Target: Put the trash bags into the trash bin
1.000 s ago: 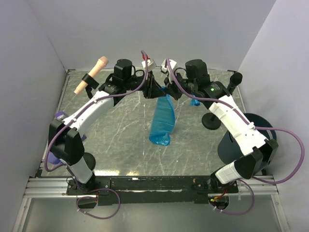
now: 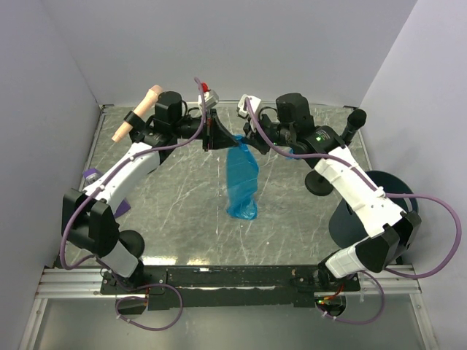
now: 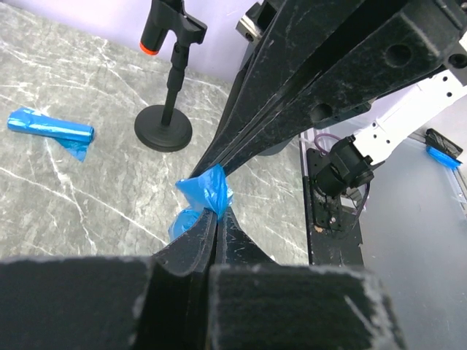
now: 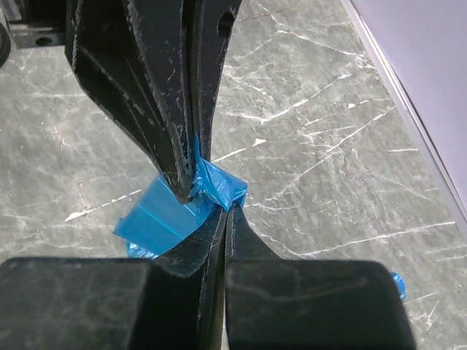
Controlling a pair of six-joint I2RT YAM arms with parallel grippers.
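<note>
A long blue trash bag [image 2: 241, 181] hangs over the middle of the table, its top edge bunched between my two grippers. My left gripper [image 2: 232, 140] is shut with the bag's film [image 3: 209, 191] pinched at its tips. Facing it, my right gripper [image 2: 249, 134] is shut too, and crumpled film [image 4: 217, 182] sits between its fingertips. The two grippers' tips nearly meet. On the right stands the black trash bin [image 2: 338, 224], partly covered by the right arm. Another blue bag, rolled up [image 3: 52, 130], lies on the table in the left wrist view.
A microphone on a black round-based stand [image 2: 319, 183] stands between the table's middle and the bin. At the left are a pale-handled object [image 2: 137, 113] and a purple thing [image 2: 93, 175]. The front middle of the table is clear.
Both grippers have shifted left, the left one further, and the bag's top has moved left with them. Its lower end stays in about the same place, so the bag hangs straighter.
</note>
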